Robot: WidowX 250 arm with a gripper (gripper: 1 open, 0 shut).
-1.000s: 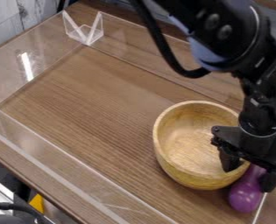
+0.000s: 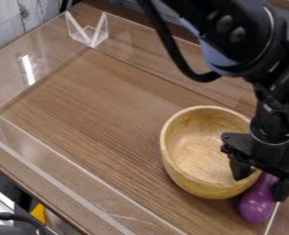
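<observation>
A yellow bowl (image 2: 183, 147) rests on the wooden table at the centre right. Just right of it lies a purple eggplant-like object (image 2: 256, 207). The black gripper (image 2: 260, 174) is low at the right, over the bowl's right rim, with its fingertips at the upper part of the purple object. Whether the fingers are closed on it cannot be made out, as the gripper hides that part.
The wooden table (image 2: 85, 110) is clear to the left. A clear plastic bracket (image 2: 88, 27) stands at the back left. Dark cables lie beyond the front left edge.
</observation>
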